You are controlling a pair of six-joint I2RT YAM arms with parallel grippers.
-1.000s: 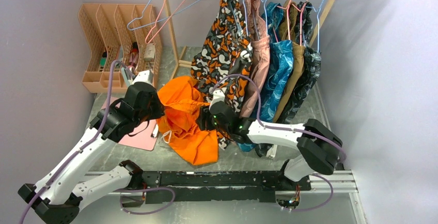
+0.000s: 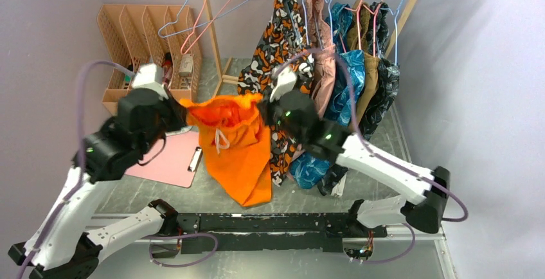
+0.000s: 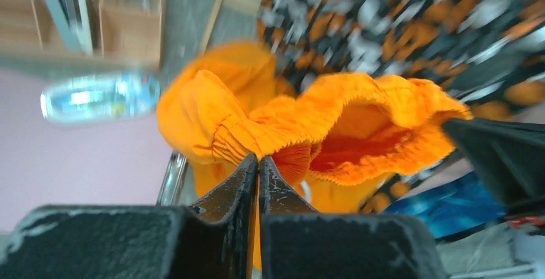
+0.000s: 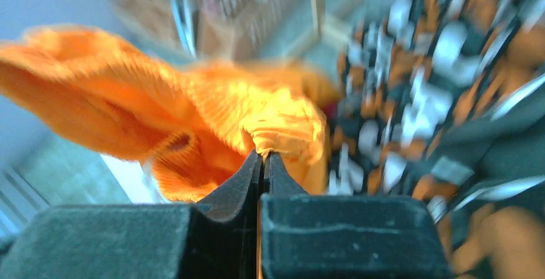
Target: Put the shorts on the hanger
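Orange shorts hang stretched by their waistband between my two grippers, with a white drawstring at the front. My left gripper is shut on the waistband at one side. My right gripper is shut on the other side of the waistband. Blue and pink hangers hang empty on the rack at the upper left in the top view.
Clothes crowd the right half of the rack, just behind the shorts. A wooden organiser stands at the back left, and a pink clipboard lies on the floor below it.
Both grippers have risen, the left moving left and the right slightly right, pulling the bunched shorts up so the waistband spreads open.
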